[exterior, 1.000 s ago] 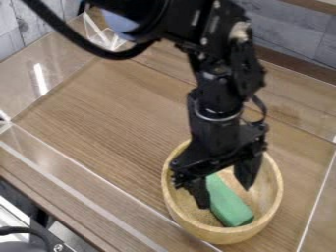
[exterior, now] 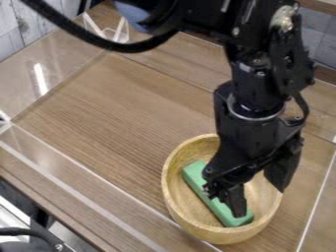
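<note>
A round tan bowl point(exterior: 178, 197) sits on the wooden table at the lower right, with a green elongated block point(exterior: 199, 178) inside it. My black gripper point(exterior: 250, 197) reaches down from above into the bowl, over the block, and hides part of it. The gripper stands open. Whether its fingers touch the block is hard to tell.
The wooden table point(exterior: 85, 128) is clear to the left of the bowl and behind it. A blue part of the arm is partly in view at the top. The table's edge runs along the lower left.
The gripper has turned and shifted a little to the right over the bowl. More of the block's left end now shows.
</note>
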